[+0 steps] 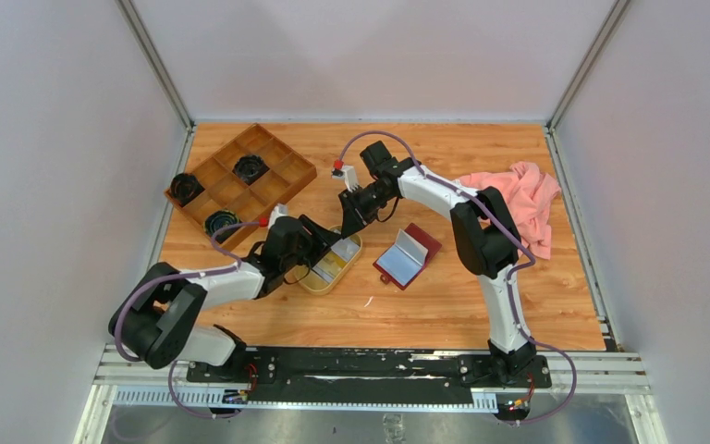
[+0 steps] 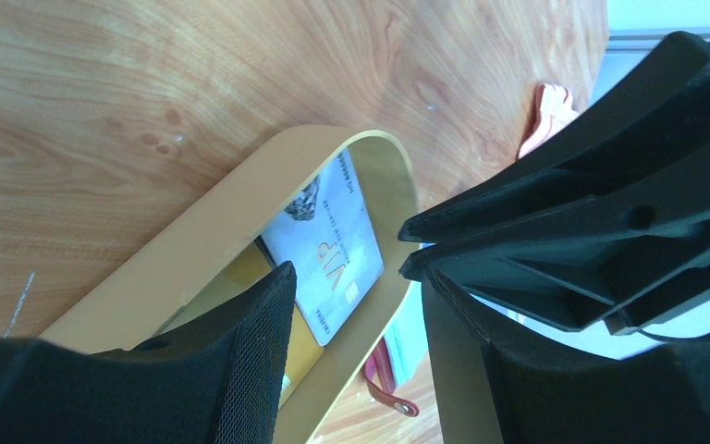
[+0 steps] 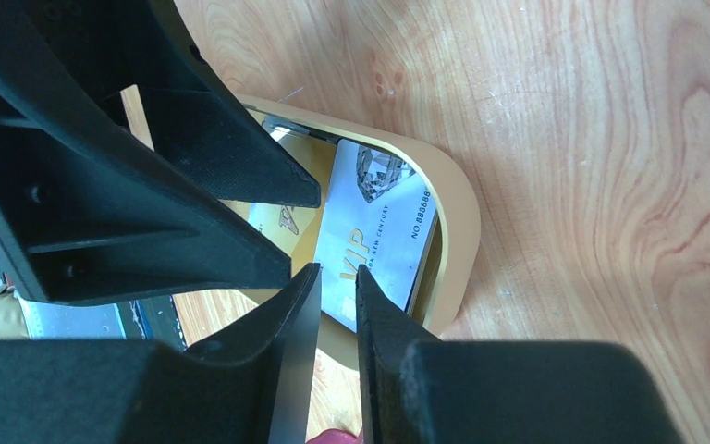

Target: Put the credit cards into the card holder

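The tan oval box (image 1: 314,291) holds several cards, with a silver VIP card (image 2: 328,245) on top at one end. A gold card (image 3: 312,159) lies beside the silver one inside the box. My left gripper is open above the box, its fingertips apart with the silver card visible beyond the gap. Close by, my right gripper is open by a narrow gap, in front of the silver card in its own view. I see nothing clearly gripped by either. A dark red card holder (image 1: 400,259) lies unfolded to the right of the box, showing pale sleeves.
A wooden compartment tray (image 1: 288,178) with dark coiled items stands at the back left. A pink cloth (image 1: 522,199) lies crumpled on the right. The two grippers nearly touch over the box. Bare table (image 1: 388,324) extends in front of the holder.
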